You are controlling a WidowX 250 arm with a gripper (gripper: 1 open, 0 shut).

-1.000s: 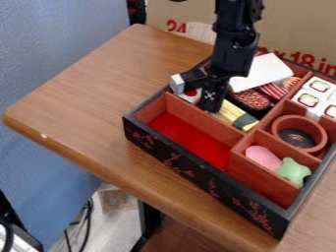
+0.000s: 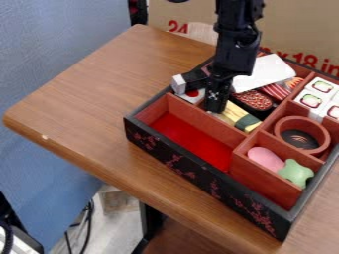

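Observation:
My black gripper (image 2: pixel 208 85) reaches down over the upper-left part of a black bento box (image 2: pixel 208 180) with red inner compartments. A white piece with a red mark (image 2: pixel 188 93) sits right at its fingers; I cannot tell whether they hold it. The lower-left red compartment (image 2: pixel 185 136) is empty. Yellow and dark pieces (image 2: pixel 244 118), striped red pieces (image 2: pixel 276 91), white rolls (image 2: pixel 316 94), a round ring (image 2: pixel 300 139), a pink piece (image 2: pixel 265 158) and a green piece (image 2: pixel 295 173) fill other compartments. A white card (image 2: pixel 269 67) lies behind.
The wooden table (image 2: pixel 93 99) is bare left of the box, with its edge dropping toward a blue padded surface (image 2: pixel 54 50). A cardboard box (image 2: pixel 185 20) stands behind the table.
My gripper has shifted very slightly near the upper-left of the box; the pieces look unchanged.

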